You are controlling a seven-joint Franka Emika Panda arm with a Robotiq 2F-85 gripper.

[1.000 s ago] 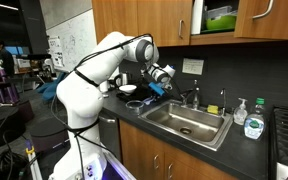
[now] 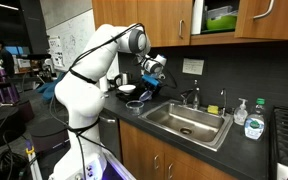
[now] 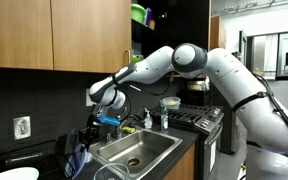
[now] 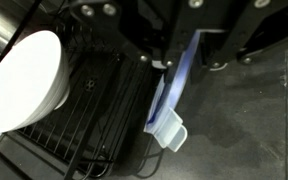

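My gripper is shut on a thin translucent lid-like piece with a blue edge (image 4: 174,95), seen edge-on in the wrist view and pointing down. The black dish rack (image 4: 96,112) lies beside it on the left, with a white bowl (image 4: 29,82) in it. From the second exterior view, the gripper (image 3: 85,143) is over the counter left of the sink, and the pale blue piece (image 3: 77,162) hangs beneath it. In the first exterior view the gripper (image 2: 147,85) is small and dark against the black wall, so its fingers are hard to make out.
The steel sink (image 2: 189,122) is right of the gripper, with a faucet (image 2: 195,97) behind it. A clear round dish (image 2: 135,105) stands on the counter near the sink's left side. Soap bottles (image 2: 255,120) are farther right. Wooden cabinets (image 2: 224,22) hang above.
Over the last second my gripper has risen and shifted left, away from the sink toward the rack side. The sink and bottles have stayed put.
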